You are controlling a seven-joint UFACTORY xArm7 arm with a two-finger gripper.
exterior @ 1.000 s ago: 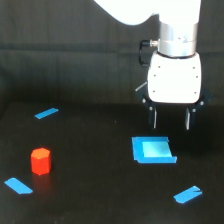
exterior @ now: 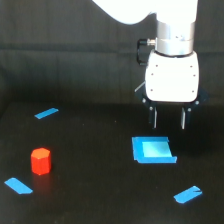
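Note:
A white robot arm hangs from the top right, its gripper (exterior: 168, 116) held above the dark table with two dark fingers apart and nothing visible between them. A small red block (exterior: 41, 162) rests on the table at the left. Below the gripper lies a blue taped square (exterior: 139, 152) with a lighter blue inside.
Short blue tape strips lie on the table, at the back left (exterior: 46, 113), front left (exterior: 19, 187) and front right (exterior: 187, 195). A dark backdrop stands behind. The middle of the table is clear.
The arm and gripper have shifted very slightly to the left. The red block and tape have not moved.

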